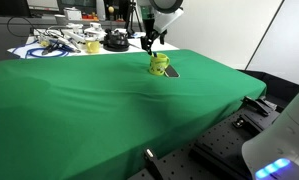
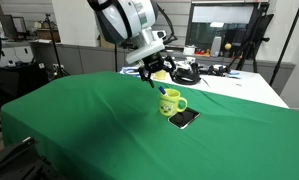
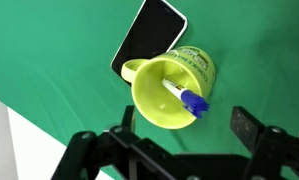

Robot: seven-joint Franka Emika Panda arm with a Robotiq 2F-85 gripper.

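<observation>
A yellow-green mug [image 2: 171, 104] stands upright on the green cloth, its handle to the right in exterior view 2. Inside it leans a white marker [image 3: 175, 88] with a blue cap [image 3: 194, 102] that pokes up at the rim. My gripper [image 2: 155, 76] hangs above the mug, slightly to its left in that view, clear of both mug and marker. In the wrist view the open fingers [image 3: 246, 128] stand wide apart near the bottom, with the mug's mouth and the blue cap ahead of the gap. Nothing is held.
A black phone [image 3: 149, 38] lies flat close beside the mug, on its handle side. Cables and small items [image 1: 54, 42] clutter the far table edge, with another yellow cup [image 1: 92, 46] there. Most of the green cloth [image 1: 79, 110] is bare.
</observation>
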